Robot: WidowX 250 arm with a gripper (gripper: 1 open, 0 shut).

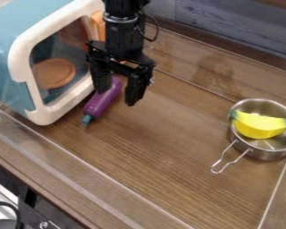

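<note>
My black gripper (118, 88) is open, low over a purple eggplant-like toy (97, 107), whose upper part it partly hides. The toy lies on the wooden counter beside a toy microwave (17, 54), which has an orange plate inside. At the right, a steel pot (267, 147) holds a yellow object (259, 123).
The middle and front of the counter (170, 170) are clear. The pot's wire handle reaches toward the front left. A grey wall (217, 27) runs along the back, and the counter's front edge is at lower left.
</note>
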